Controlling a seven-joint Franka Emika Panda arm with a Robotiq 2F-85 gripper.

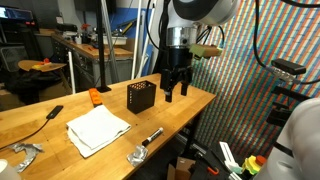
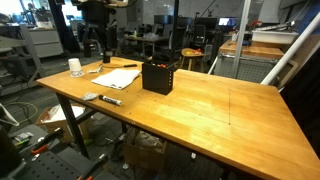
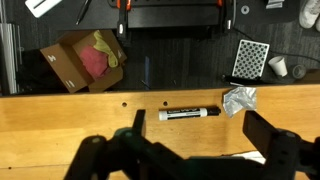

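Observation:
My gripper (image 1: 176, 93) hangs above the table's near edge, its fingers apart with nothing between them. In the wrist view both dark fingers (image 3: 144, 148) come in from the bottom, widely spaced. A white tube with a dark end (image 3: 187, 113) lies on the wooden table close to the edge. Beside it is a crumpled silver piece (image 3: 240, 100). A white cloth (image 1: 97, 130) lies flat farther in, mostly hidden in the wrist view. Behind it stands a black mesh basket (image 2: 158, 77) holding something reddish at its top.
An orange item (image 1: 95, 97) lies near the cloth. More crumpled foil (image 1: 27, 154) and a white cup (image 2: 75, 66) are at the table's other end. The long stretch of table (image 2: 230, 110) beyond the basket is bare. A cardboard box (image 3: 90, 60) stands below the edge.

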